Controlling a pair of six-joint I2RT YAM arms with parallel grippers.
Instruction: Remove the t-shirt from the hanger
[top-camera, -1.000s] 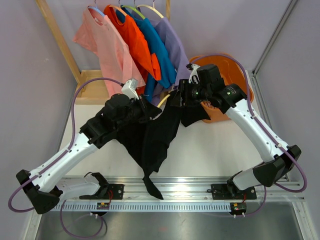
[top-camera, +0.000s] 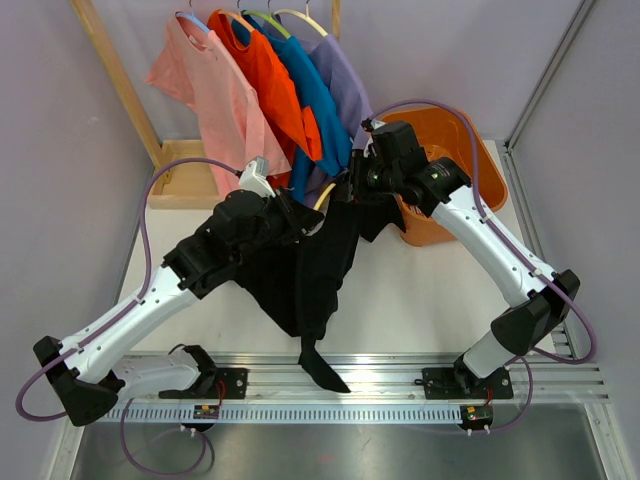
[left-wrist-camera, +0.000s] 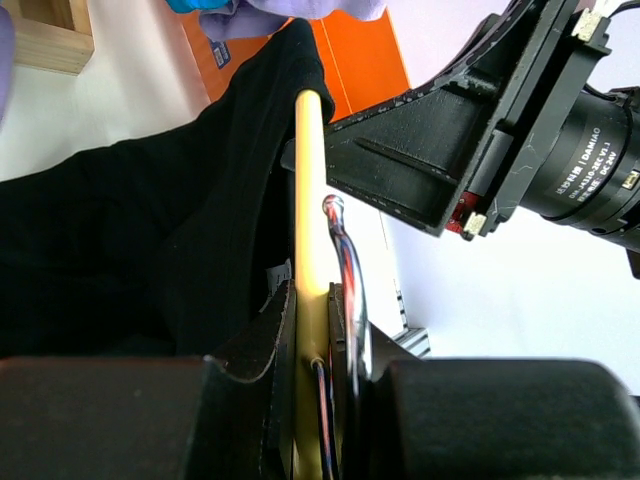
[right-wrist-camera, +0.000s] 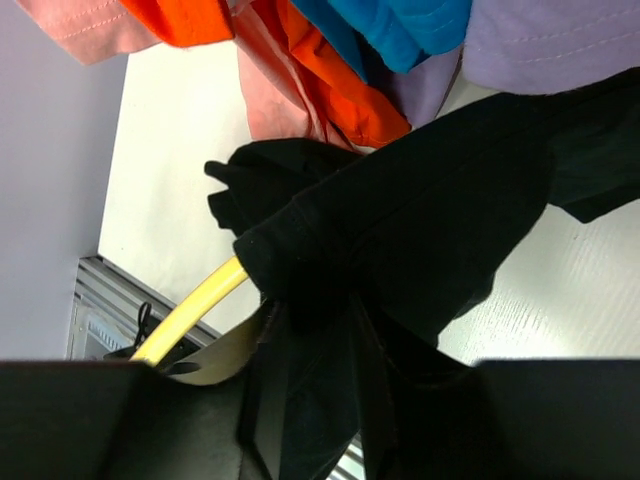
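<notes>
The black t-shirt (top-camera: 325, 260) hangs in folds between my two arms, one shoulder still over the yellow hanger (left-wrist-camera: 311, 180). My left gripper (top-camera: 310, 220) is shut on the bare end of that hanger, which runs up between its fingers in the left wrist view. Close to the covered end, my right gripper has its fingers parted, with black cloth in the gap. One dark right finger (left-wrist-camera: 390, 160) touches or nearly touches the shirt's edge beside the hanger. The rest of the hanger is hidden inside the black cloth (right-wrist-camera: 430, 190).
Pink (top-camera: 215, 85), orange (top-camera: 262, 85), blue (top-camera: 315, 95) and purple (top-camera: 345, 90) shirts hang on the rack behind. An orange bin (top-camera: 440, 130) stands at the back right, behind the right arm. White table (top-camera: 400, 300) lies clear at the front right.
My right gripper has moved left toward the left one, covering more of the hanger's far end. The shirt's lower tip has swung to the right. The left arm has hardly moved.
</notes>
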